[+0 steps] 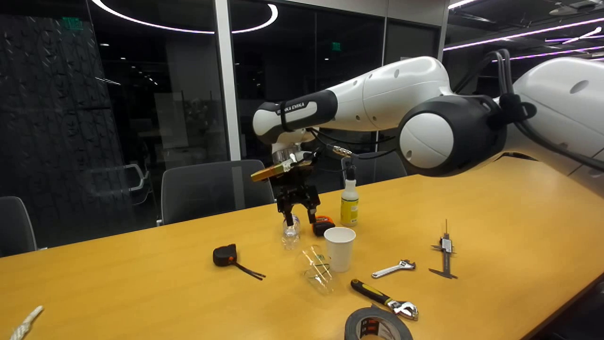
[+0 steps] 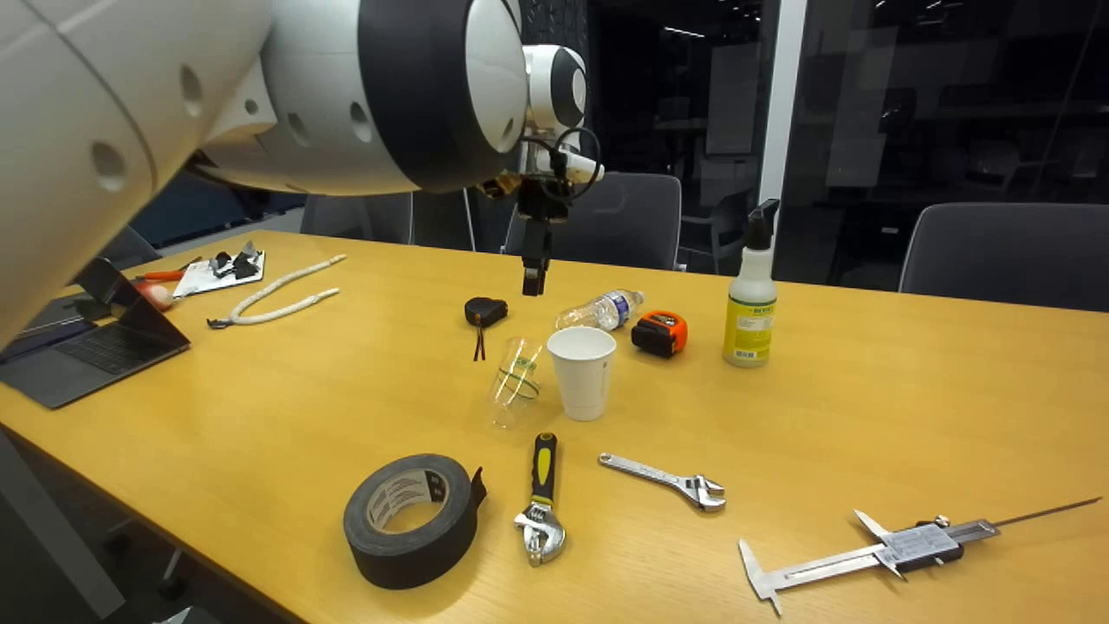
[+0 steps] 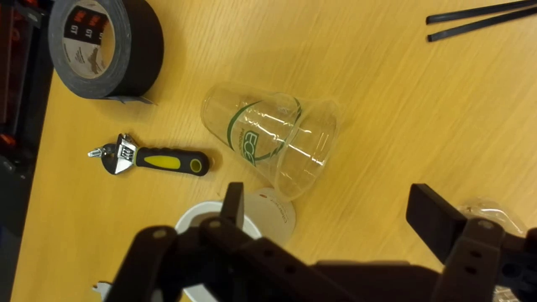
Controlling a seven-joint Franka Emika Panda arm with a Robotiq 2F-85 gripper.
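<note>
My gripper points down above the table, its two fingers spread with nothing between them. In the wrist view one finger is at the right and the other overlaps the white paper cup. That cup stands upright, and a clear plastic cup with green print lies on its side against or close beside it. A clear water bottle lies on its side behind the cups. Close to it are an orange and black tape measure and an upright spray bottle with a yellow label.
A black tape roll, a yellow-black wrench, a small wrench and a caliper lie toward the front. A black tape measure sits left of the cups. Rope and a laptop lie farther left. The table's right part is clear.
</note>
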